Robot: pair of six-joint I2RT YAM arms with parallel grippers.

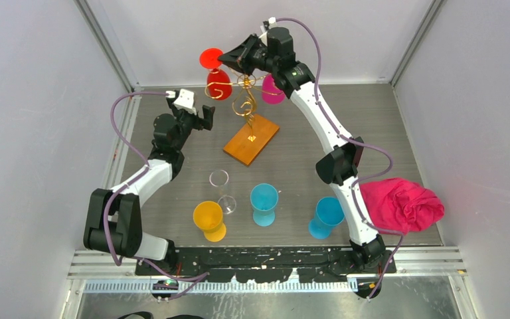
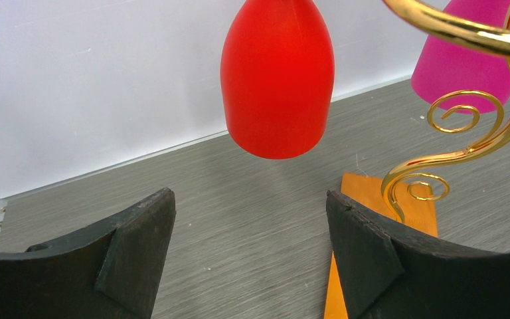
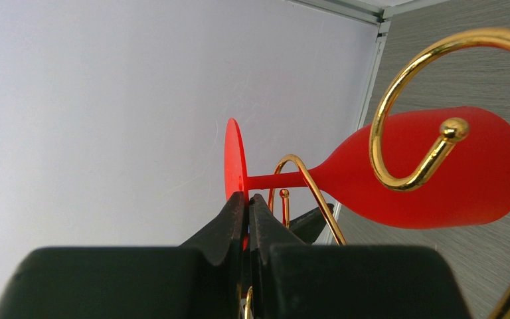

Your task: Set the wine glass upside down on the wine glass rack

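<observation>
A red wine glass (image 1: 220, 85) is upside down at the gold rack (image 1: 248, 100), its round foot (image 1: 211, 58) on top. My right gripper is shut on the edge of that foot. In the right wrist view the glass's stem (image 3: 275, 180) passes by a gold hook (image 3: 319, 199); whether the hook bears its weight I cannot tell. The bowl (image 2: 277, 83) hangs in front of my left gripper, which stands open with nothing between its fingers, left of the rack.
A magenta glass (image 1: 273, 88) hangs upside down on the rack's right side. On the table are a clear glass (image 1: 226, 204), a yellow goblet (image 1: 208, 216), two blue goblets (image 1: 263, 199) and a pink cloth (image 1: 402, 205). Bare table surrounds the rack's wooden base (image 1: 251, 139).
</observation>
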